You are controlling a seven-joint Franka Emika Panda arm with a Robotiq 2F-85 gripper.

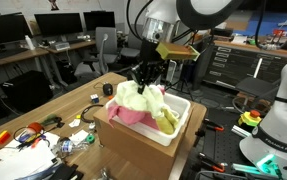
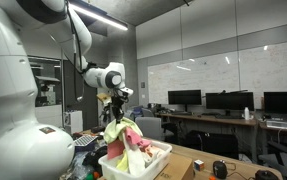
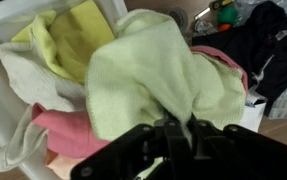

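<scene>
Pale yellow-green cloth [image 1: 141, 100] hangs bunched from my gripper [image 1: 146, 86], above the near-left part of a white bin. The same cloth [image 3: 148, 75] fills the middle of the wrist view, gathered where the black fingers [image 3: 141, 137] pinch it. Pink cloth [image 2: 120, 134] shows with it in exterior view 2; whether it is also gripped, I cannot tell. In the white bin [image 1: 190, 112] lie more cloths, among them a yellow one [image 3: 71, 38] and a pink one [image 3: 68, 135]. The fingertips are partly hidden by the fabric.
The bin stands on a brown cardboard box [image 1: 133, 143]. To its left the table carries papers [image 1: 21, 160], tools, cables and a dark cloth [image 3: 245, 42]. A yellow base with a red button [image 1: 250, 117] stands at the right.
</scene>
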